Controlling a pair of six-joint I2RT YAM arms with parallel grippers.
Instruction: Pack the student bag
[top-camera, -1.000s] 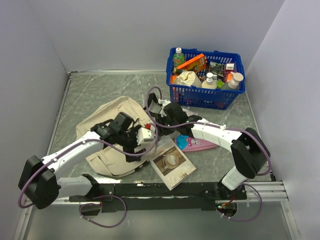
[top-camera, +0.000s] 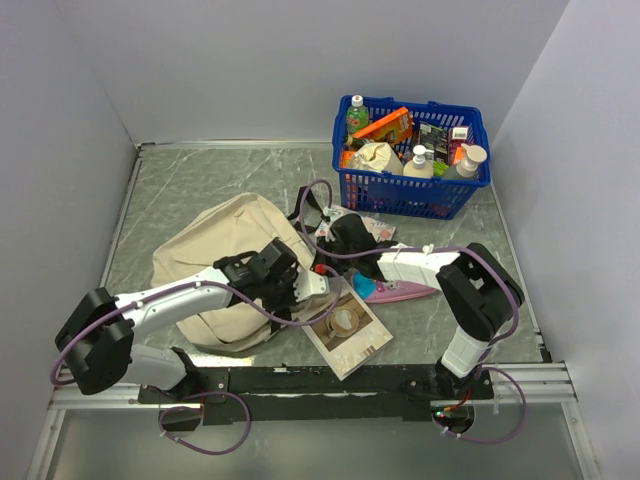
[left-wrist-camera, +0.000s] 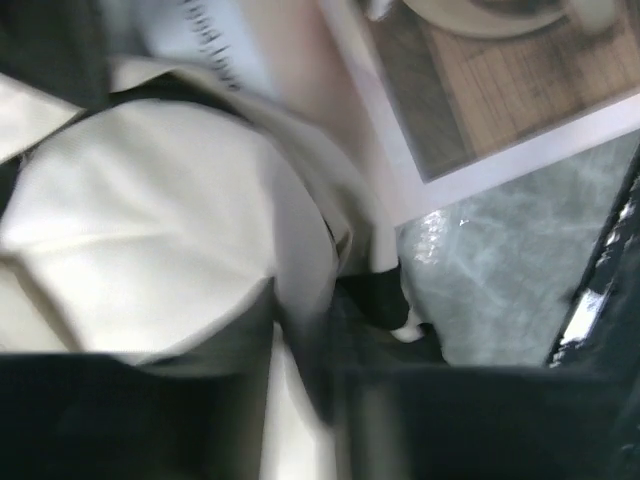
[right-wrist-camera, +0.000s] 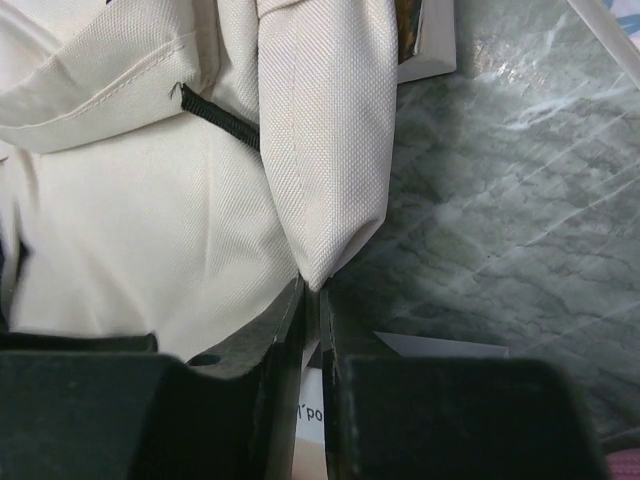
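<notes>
The cream bag (top-camera: 215, 245) lies flat on the left side of the table, its opening facing right. My right gripper is shut on the fabric edge of the bag, pinching a fold at its tips. In the left wrist view my left gripper is low over the bag's near edge. Cream cloth shows between its blurred fingers; whether they clamp it is unclear. A book with a coffee cup picture (top-camera: 345, 330) lies right of the bag, its upper left part hidden beneath the arms and bag edge. A pink and blue pouch (top-camera: 400, 290) lies partly under the right arm.
A blue basket (top-camera: 410, 195) full of bottles and boxes stands at the back right. Black straps (top-camera: 307, 210) lie near the bag's top right. Bare table (top-camera: 480, 215) shows right of the basket and at the far left. Both arms reach in close together.
My left gripper has moved right and toward the front, down to the bag's near edge by the book. The right arm has shifted slightly, its gripper staying at the bag's edge.
</notes>
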